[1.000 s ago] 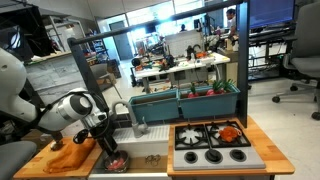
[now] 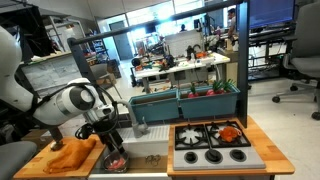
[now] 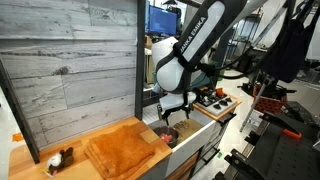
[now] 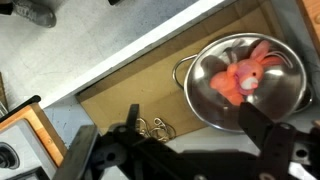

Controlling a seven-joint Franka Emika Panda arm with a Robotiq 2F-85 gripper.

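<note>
A shiny metal pot [image 4: 215,94] with wire handles rests on the brown bottom of the sink [image 4: 105,103]. Inside it lies a pink-orange plush toy [image 4: 245,75] with a pale face. My gripper hangs above the sink, its fingers wide apart and nothing between them; one dark finger overlaps the pot's near edge in the wrist view. From the side, the pot [image 2: 117,163] shows at the sink's left end, just below the gripper. The second exterior view shows the pot [image 3: 166,132] low beside the wooden counter.
An orange towel [image 2: 70,158] covers the counter left of the sink. A stove [image 2: 213,157] with an orange item [image 2: 230,134] on it stands right. Behind the sink rise a faucet [image 2: 128,115] and a blue rack [image 2: 155,109]. A small brown-and-white toy [image 3: 58,158] sits on the left counter.
The arm has shifted slightly to the right over the sink in the first exterior view. The pot, towel and stove appear unmoved.
</note>
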